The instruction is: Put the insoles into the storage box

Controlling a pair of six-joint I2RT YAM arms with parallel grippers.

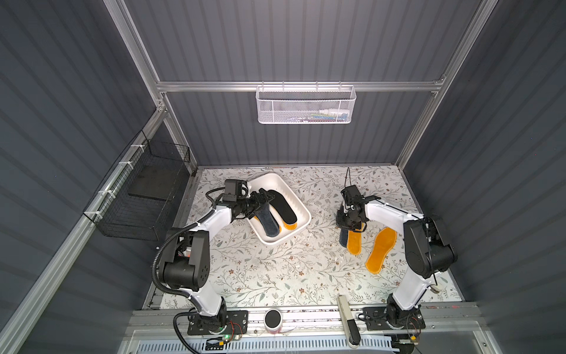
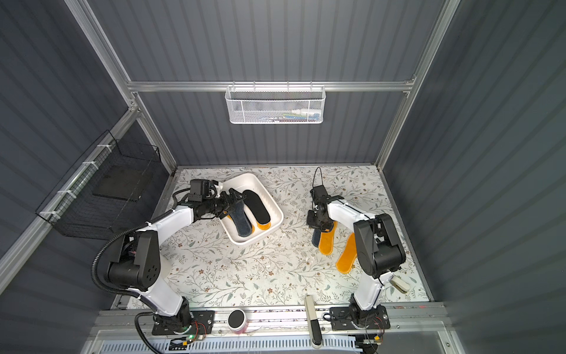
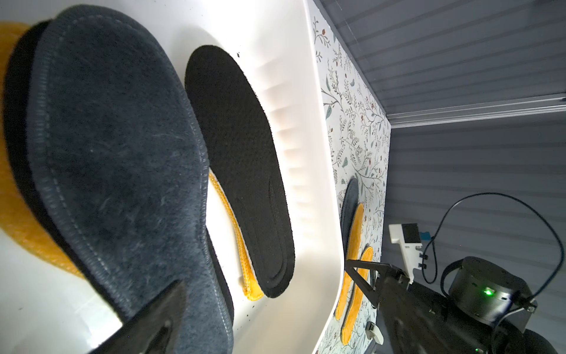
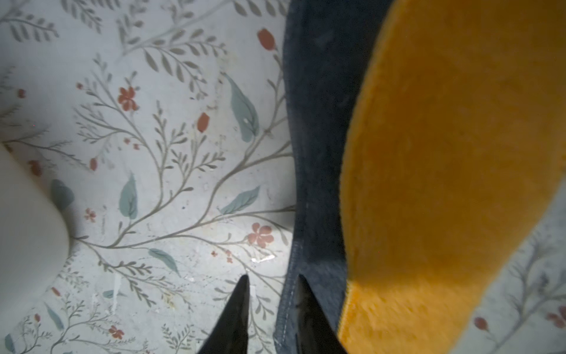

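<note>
The white storage box at centre left holds several insoles, among them a dark grey one and a black one with yellow showing beneath. My left gripper hovers over them, open. At the right, a yellow insole lies partly over a dark insole; another yellow insole lies apart beside them. My right gripper is at the dark insole's left edge, its blurred fingers part open, with no clear hold on anything.
A white mesh basket hangs on the back wall, a black wire basket on the left wall. The tabletop is bare in the front middle.
</note>
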